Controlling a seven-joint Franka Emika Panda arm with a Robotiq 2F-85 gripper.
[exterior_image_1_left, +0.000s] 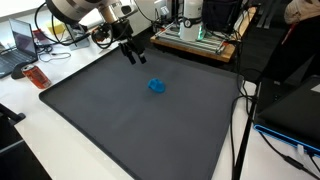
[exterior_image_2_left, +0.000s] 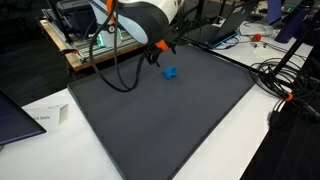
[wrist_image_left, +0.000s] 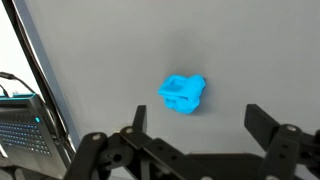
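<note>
A small bright blue object, crumpled like cloth, lies on the dark grey board. In exterior view 1 the blue cloth rests right of the board's back middle. My gripper hangs above the board, behind the cloth and a little to its left. In the wrist view the gripper is open, its two dark fingers wide apart and the gap between them empty. The cloth lies below, ahead of that gap and not touching the fingers. In exterior view 2 the blue cloth shows just beside the gripper.
An orange-red can stands at the board's left edge. A laptop lies beyond that edge. Cables run along the far side in exterior view 2. A wooden-edged box sits behind the board, whose front is bare.
</note>
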